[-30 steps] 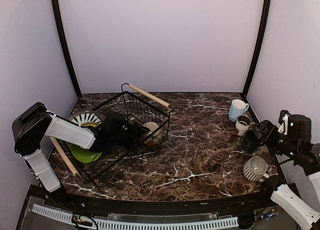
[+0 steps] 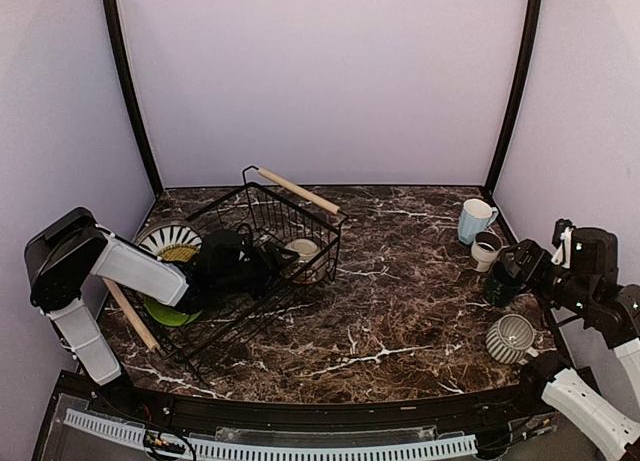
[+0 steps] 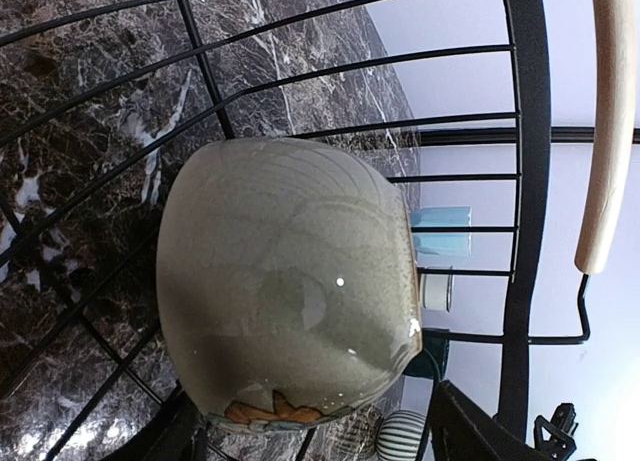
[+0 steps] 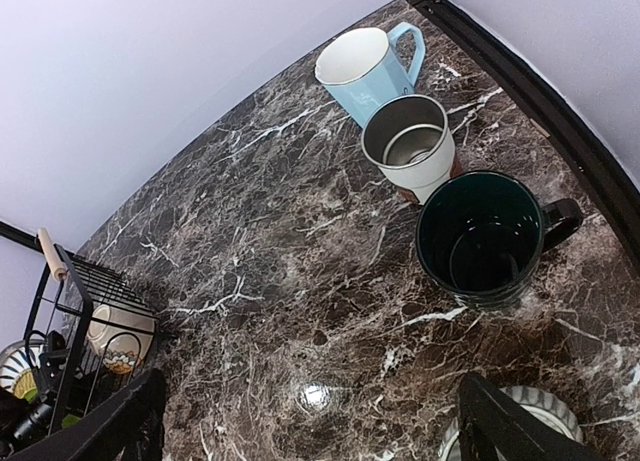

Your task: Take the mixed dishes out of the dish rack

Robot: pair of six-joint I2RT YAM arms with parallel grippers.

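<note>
The wire dish rack [image 2: 132,311] stands on the left, holding a striped plate [image 2: 160,236], a green plate [image 2: 170,316] and a cream mug [image 3: 285,271] lying at its right end. My left gripper is inside the rack, its fingers part open at either side of the mug's lower part; whether they touch it is unclear. My right gripper hangs open at the right, above a dark green mug [image 4: 480,241], with nothing seen between its fingers.
A blue mug [image 2: 474,221], a white cup [image 2: 486,249] and a striped mug [image 2: 510,341] stand along the right side. The middle of the counter is clear.
My left gripper has shifted very slightly at the cream mug over the last second. The rest looks the same.
</note>
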